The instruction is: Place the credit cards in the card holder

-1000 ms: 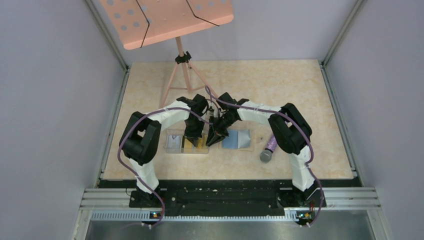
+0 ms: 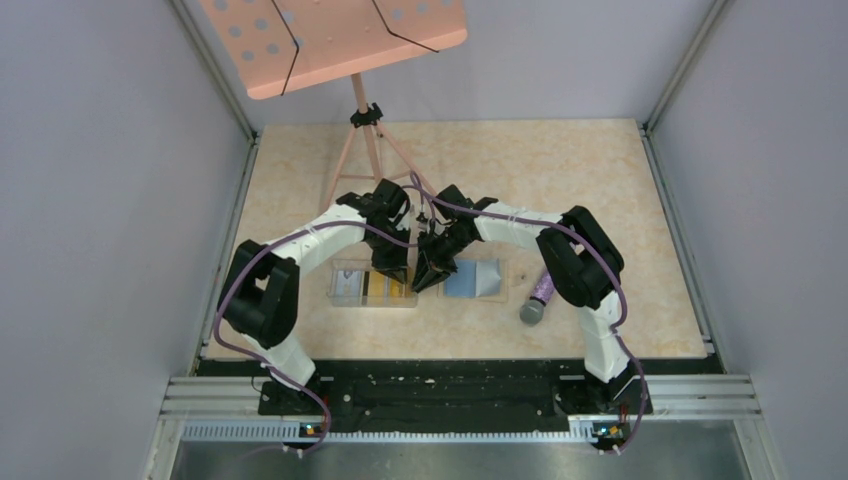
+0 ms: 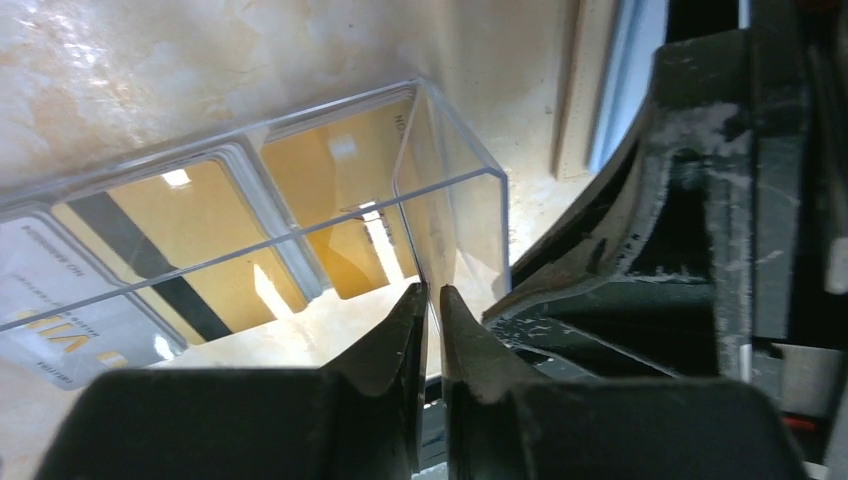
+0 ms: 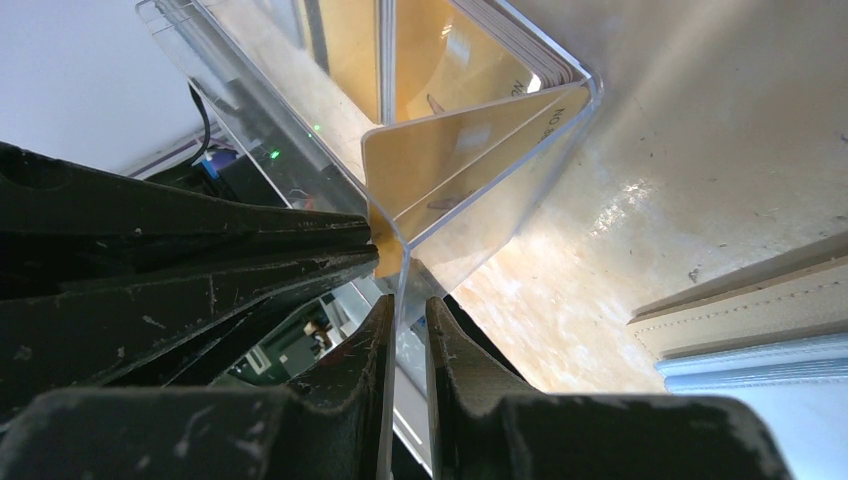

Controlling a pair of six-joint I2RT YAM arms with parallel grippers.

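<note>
A clear box (image 2: pixel 345 300) holds gold and silver cards in stacks, left of the tan-edged, blue-lined card holder (image 2: pixel 493 292). One gold card (image 4: pixel 470 145) stands tilted against the box's right end wall, its upper edge lifted off the flat stack. Around that card's near end are my left gripper's tips (image 3: pixel 436 292), close together; whether they clamp it cannot be told. My right gripper is shut on the box's clear wall, near its front right corner. In the left wrist view, the right gripper's dark fingers (image 3: pixel 560 270) reach that corner.
Silver cards (image 3: pixel 75 300) and a gold card with a black stripe (image 3: pixel 175 245) lie flat in the box. A purple microphone (image 2: pixel 541 295) lies right of the holder. Behind the arms stands a pink stand (image 2: pixel 362 100). Both grippers are very near each other.
Over the last second my left arm has swung to the left, its gripper staying over the box's right part. The right arm, the box and the holder have stayed put.
</note>
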